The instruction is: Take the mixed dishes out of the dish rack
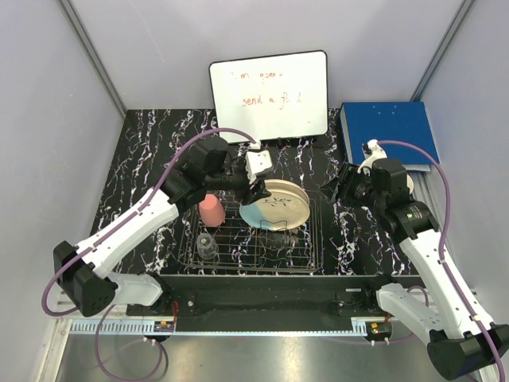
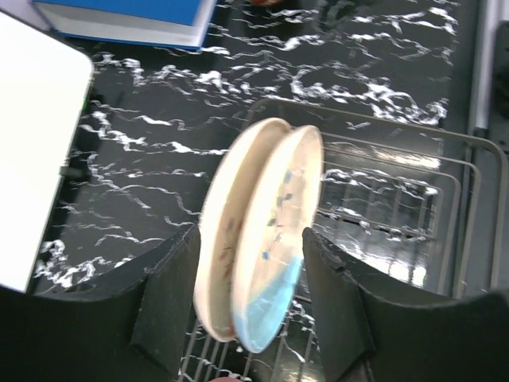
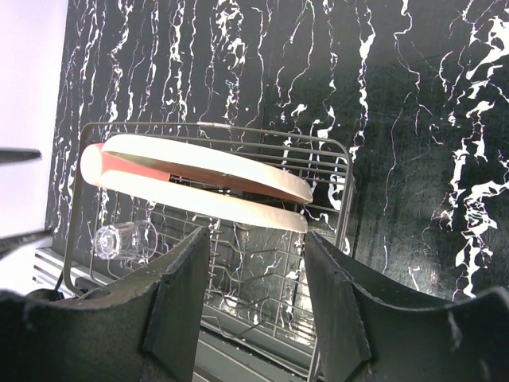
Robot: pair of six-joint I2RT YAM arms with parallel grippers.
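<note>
Two plates (image 1: 278, 208) stand on edge in the wire dish rack (image 1: 183, 259), cream with a pale blue patch; in the left wrist view their rims (image 2: 246, 286) lie below and between my fingers. My left gripper (image 1: 253, 191) hovers open over the plates' upper left, nothing gripped. My right gripper (image 1: 338, 187) is open at the rack's right side, its fingers beside the plates' ends in the right wrist view. A pink cup (image 1: 211, 209) and a clear glass (image 1: 207, 247) sit at the rack's left.
A whiteboard (image 1: 268, 95) leans at the back, a blue binder (image 1: 386, 131) lies back right. Bare black marble flanks the rack on both sides.
</note>
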